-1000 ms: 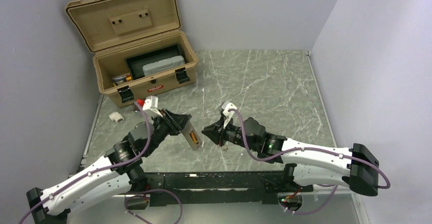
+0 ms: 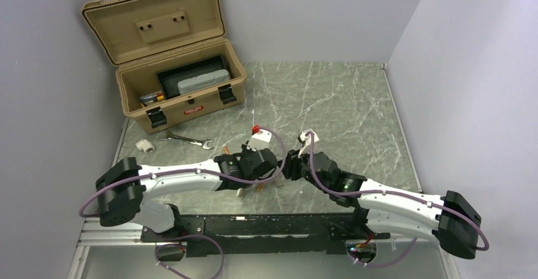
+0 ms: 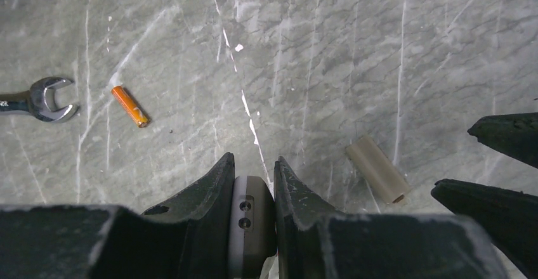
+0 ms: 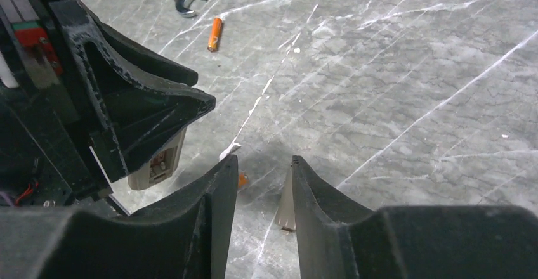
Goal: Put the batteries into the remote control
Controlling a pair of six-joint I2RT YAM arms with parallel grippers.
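Observation:
My left gripper is shut on the remote control, whose battery compartment shows beside that gripper in the right wrist view. An orange battery lies alone on the marble top near the wrench. A brownish cover piece lies at the right of the left wrist view, below the grippers. A second orange piece is partly hidden by my right gripper's finger. My right gripper stands open with nothing visible held, just right of the left one in the top view.
An open tan toolbox holding a grey case stands at back left. The wrench and a white fitting lie in front of it. The back right of the top is clear.
My left gripper has moved right and turned, carrying the remote control with it, and is now close beside the right gripper. The right gripper has shifted right a little.

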